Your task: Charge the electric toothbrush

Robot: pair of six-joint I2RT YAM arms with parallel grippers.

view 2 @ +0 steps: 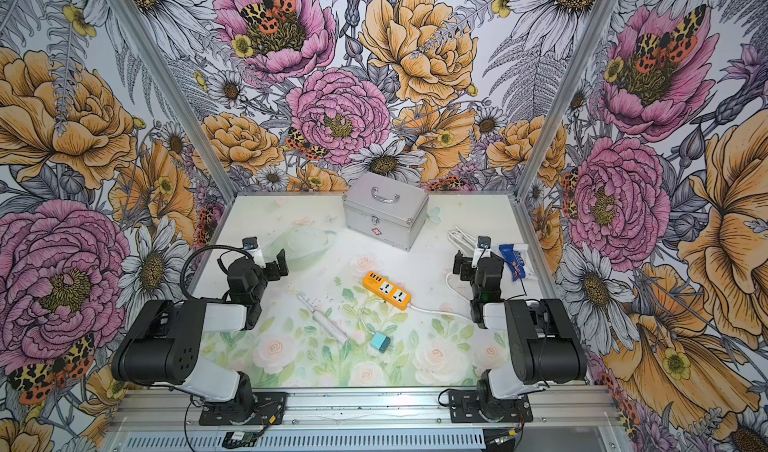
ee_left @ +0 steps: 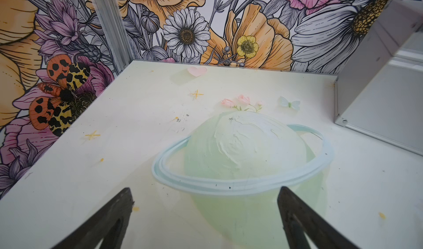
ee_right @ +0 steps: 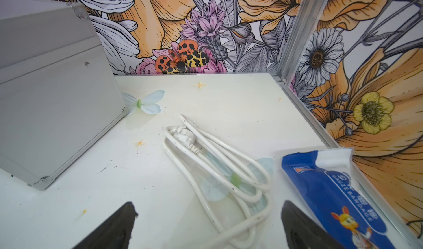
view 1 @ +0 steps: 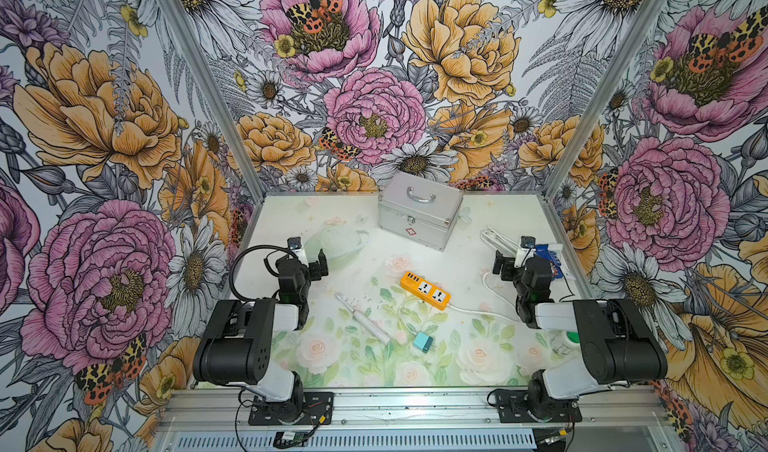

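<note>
A white electric toothbrush (view 1: pixel 364 321) lies diagonally on the front middle of the table, with a small teal block (view 1: pixel 422 341), seemingly a charger, to its right. An orange power strip (view 1: pixel 425 290) lies just behind them, its white cord running right. My left gripper (view 1: pixel 313 266) hangs over the left of the table, open and empty, facing the back. My right gripper (view 1: pixel 505 266) is over the right side, also open and empty, facing the coiled white cord (ee_right: pixel 216 169).
A silver case (view 2: pixel 384 216) stands at the back middle. A blue gauze bandage packet (ee_right: pixel 326 191) lies at the right edge. A green-topped item (view 1: pixel 570 337) is partly hidden at the front right. The back left is clear.
</note>
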